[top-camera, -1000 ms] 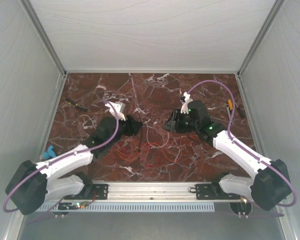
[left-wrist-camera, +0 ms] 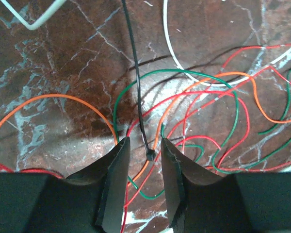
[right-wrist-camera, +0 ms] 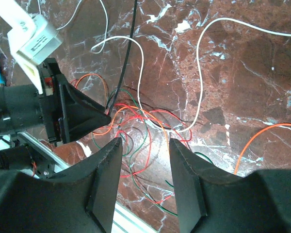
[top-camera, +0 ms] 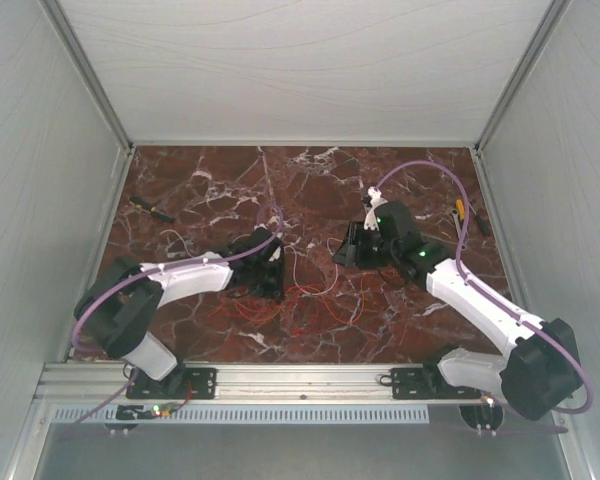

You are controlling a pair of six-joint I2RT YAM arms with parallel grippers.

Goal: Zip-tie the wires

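Note:
A black zip tie (left-wrist-camera: 137, 73) stretches from the top of the left wrist view down to its small square head (left-wrist-camera: 151, 155), which shows over the wires in the gap between my left gripper's fingers. My left gripper is open, low above the tangle, with nothing gripped. Red, orange and green wires (left-wrist-camera: 233, 111) lie loosely looped on the marble surface. Whether the tie passes under any wires cannot be told. My right gripper is open and empty, higher up and to the right of the bundle. The zip tie's strap (right-wrist-camera: 125, 63) also shows in the right wrist view.
A white wire (right-wrist-camera: 199, 63) curves into the tangle. Dark-handled tools, a screwdriver-like one (top-camera: 152, 209) and pliers (top-camera: 461, 220), lie at the far left and right. The back of the table (top-camera: 300, 180) is mostly clear.
My left gripper has come forward and down, from beside the tie's upper part to the wires near its head. The right arm has barely moved.

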